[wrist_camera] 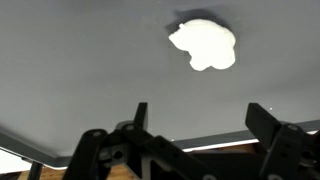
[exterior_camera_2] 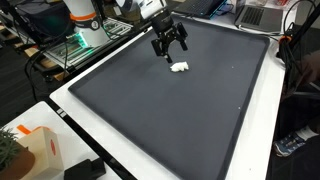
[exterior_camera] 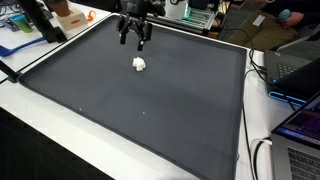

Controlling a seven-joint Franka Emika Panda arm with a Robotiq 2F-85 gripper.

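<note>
A small white object point(wrist_camera: 206, 43), rounded with stubby bumps, lies on the dark grey board point(wrist_camera: 90, 60). It shows in the upper right of the wrist view, beyond the fingertips and apart from them. My gripper is open, its two black fingers wide apart with only bare board between them. In exterior view 1 the gripper point(exterior_camera: 132, 46) hangs near the board's far edge, just behind the white object point(exterior_camera: 138, 64). From exterior view 2 the object point(exterior_camera_2: 179, 67) appears close to the gripper point(exterior_camera_2: 172, 54).
Laptops point(exterior_camera: 298, 130) and cables line the right side in exterior view 1. Clutter point(exterior_camera: 20, 35) stands at the far left. A potted cactus point(exterior_camera_2: 12, 155) is at the near left in exterior view 2. Most of the board is clear.
</note>
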